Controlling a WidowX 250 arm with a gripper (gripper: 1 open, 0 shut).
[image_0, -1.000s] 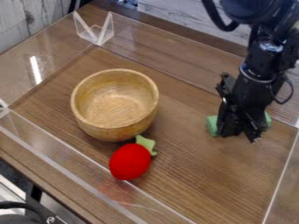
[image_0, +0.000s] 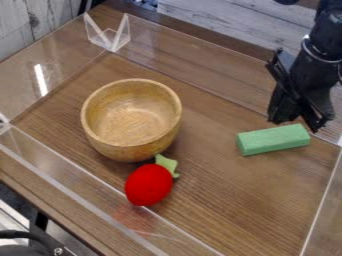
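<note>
My gripper (image_0: 278, 105) is in the upper right of the camera view, shut, with nothing seen between its fingers, above and apart from a mint-green rectangular block (image_0: 273, 140) lying on the wooden table. A wooden bowl (image_0: 131, 117) stands left of centre. A red strawberry-like object (image_0: 150, 185) with green leaves lies below the bowl.
The table (image_0: 214, 215) is clear at the front right and between bowl and block. A small clear plastic corner piece is at the back left. The table's edges show at left and right.
My gripper has risen and moved back, away from the green block, which it partly hid earlier and which now lies fully in view.
</note>
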